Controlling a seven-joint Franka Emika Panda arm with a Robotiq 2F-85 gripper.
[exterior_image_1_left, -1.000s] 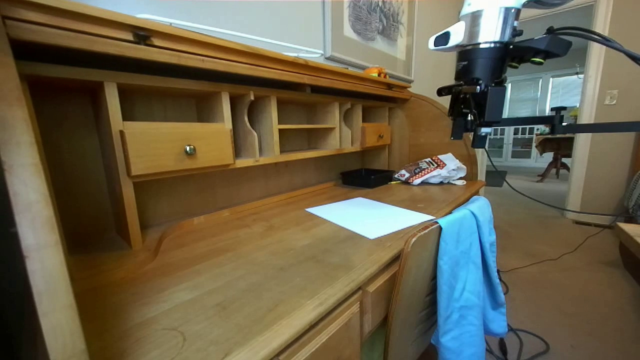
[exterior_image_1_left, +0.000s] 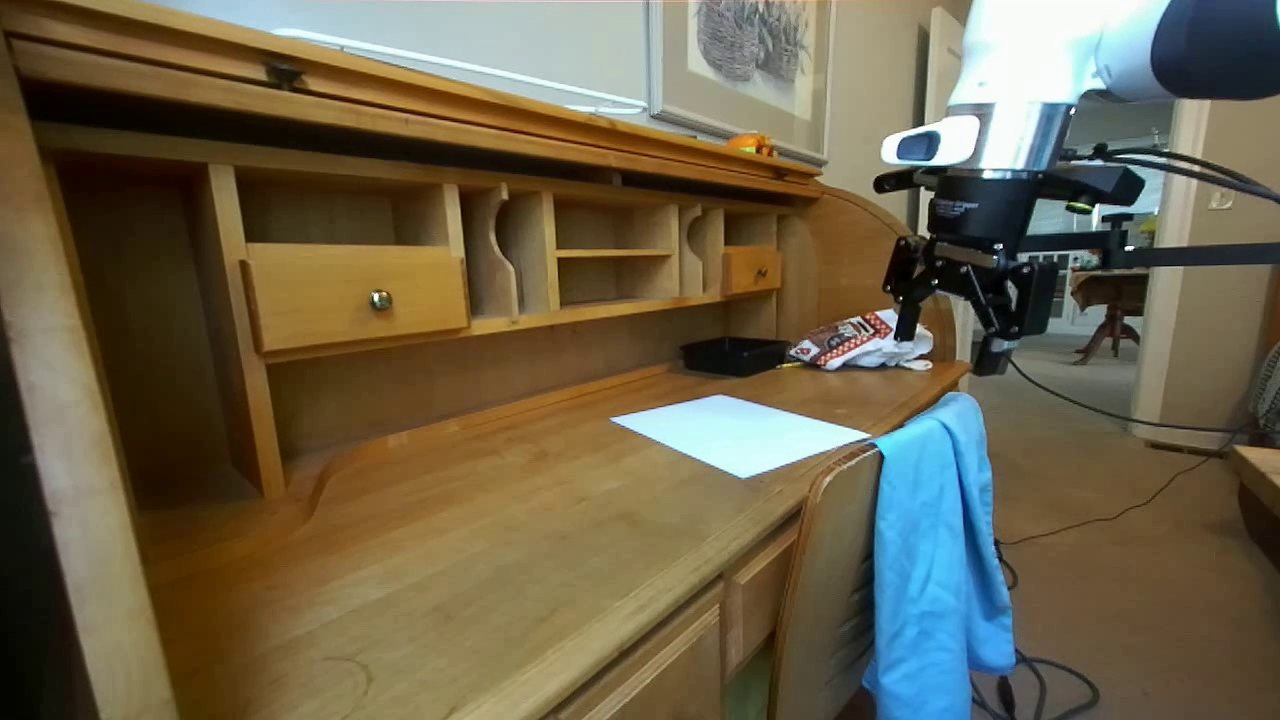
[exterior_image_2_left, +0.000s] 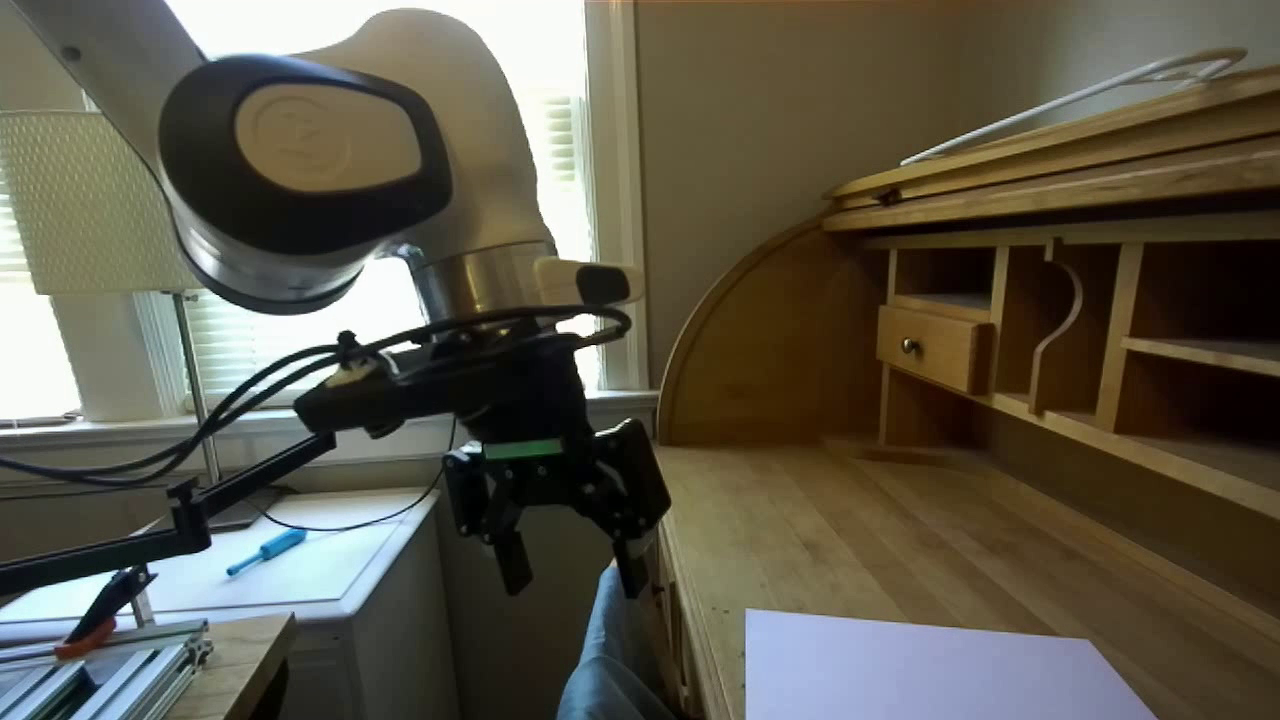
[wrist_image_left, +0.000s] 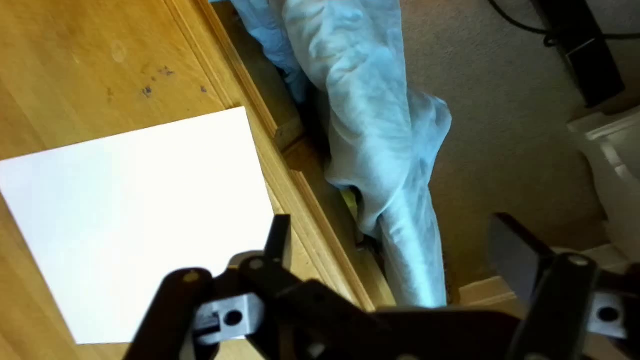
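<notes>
My gripper (exterior_image_1_left: 944, 350) hangs in the air above the draped chair, close to the desk's front edge, its fingers wide apart and empty. In the wrist view the blue cloth (wrist_image_left: 372, 120) lies below, between the two spread fingers. This cloth (exterior_image_1_left: 942, 540) hangs over the back of a chair (exterior_image_1_left: 828, 564) pushed up to the desk, and the gripper does not touch it. Flat on the desk top lies a white sheet (exterior_image_1_left: 738, 434), near the front edge; the sheet (wrist_image_left: 144, 222) fills the left of the wrist view.
A black tray (exterior_image_1_left: 734, 356) and a crumpled bag (exterior_image_1_left: 864, 341) occupy the desk's far end. Cubbyholes and a small drawer (exterior_image_2_left: 933, 348) line the desk's back. The desk top (exterior_image_1_left: 480, 528) in front of the sheet is bare. Cables (exterior_image_1_left: 1044, 678) run along the floor.
The arm has come lower and the gripper has turned, so its fingers now show spread apart in exterior view 1. Sheet, cloth and chair have stayed put.
</notes>
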